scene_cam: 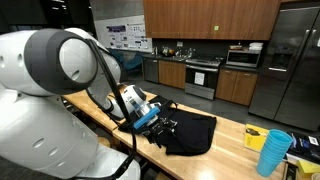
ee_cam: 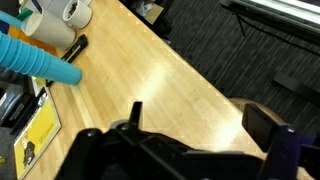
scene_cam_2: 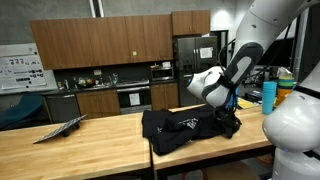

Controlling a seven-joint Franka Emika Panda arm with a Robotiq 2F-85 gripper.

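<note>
A black cloth [scene_cam: 194, 134] lies spread and rumpled on the wooden table, and in exterior view 2 the same cloth [scene_cam_2: 182, 124] stretches across the tabletop. My gripper [scene_cam: 166, 132] is over the cloth's near part in exterior view 1. In the wrist view my gripper is open, its two black fingers wide apart. Some of the cloth [ee_cam: 165, 148] shows between them low in the picture, with bare wood beyond. I cannot tell whether the fingertips touch the cloth.
A stack of blue cups [scene_cam: 273, 152] stands at the table's right end, beside a yellow item [scene_cam: 256, 138]. White mugs [ee_cam: 76, 12] and a dark-handled tool [ee_cam: 74, 47] are near the cups in the wrist view. Bare tabletop [scene_cam_2: 75, 148] lies left of the cloth in exterior view 2.
</note>
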